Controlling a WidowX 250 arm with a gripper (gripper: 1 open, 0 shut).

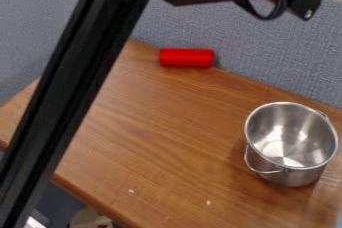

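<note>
A red cylinder [186, 57] lies on its side near the back edge of the wooden table [154, 122]. A steel pot [290, 144] with wire handles stands at the right of the table. My black arm crosses the left side and top of the view; the gripper's end is largely out of frame at the top right, so its fingers are not clearly visible.
Grey padded walls [214, 27] border the table at the back and left. The middle and front of the tabletop are clear between the cylinder and the pot.
</note>
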